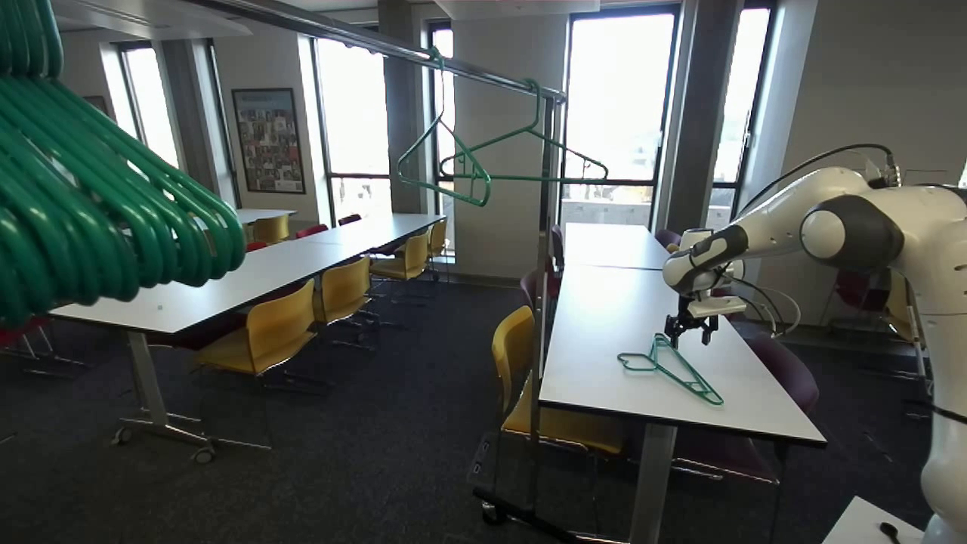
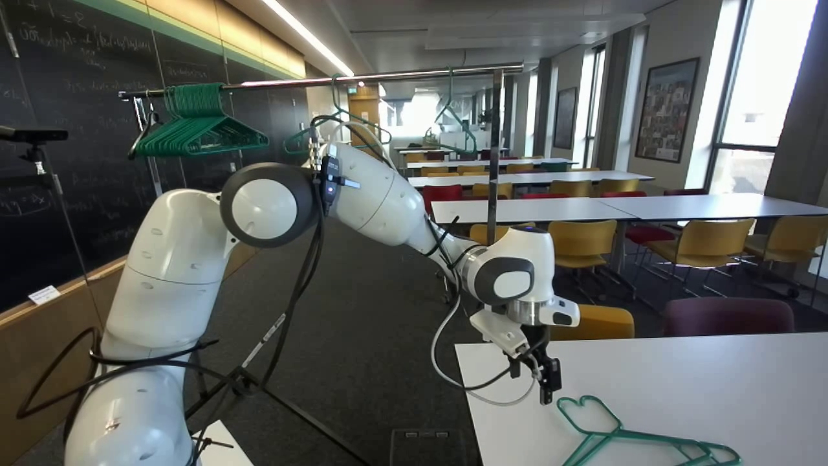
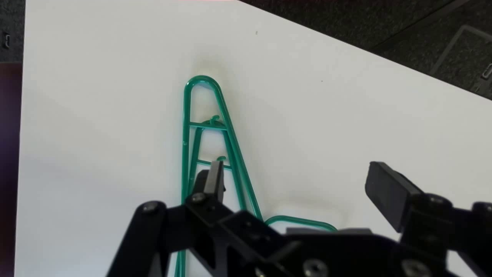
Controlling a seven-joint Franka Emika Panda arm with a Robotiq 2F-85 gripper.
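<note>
Green hangers (image 3: 185, 143) lie flat on the white table (image 3: 106, 115); the wrist view shows two overlapping frames, one nested over the other. Their heart-shaped hook end points toward the clothes rack in exterior view 1. My gripper (image 1: 690, 335) is open above the table, close to the hangers, with its fingers wide apart. In the wrist view one finger (image 3: 213, 182) covers part of the hanger frames, while the other stands over bare table. Nothing is held. The gripper's body hides the lower part of the hangers there.
Two green hangers (image 1: 526, 177) hang apart near the end of the rack's metal rail (image 1: 489, 75). Farther along the rail is a dense bunch of green hangers (image 2: 198, 128). Chairs, such as a yellow one (image 1: 514, 349), stand around the table. Much of the tabletop is clear.
</note>
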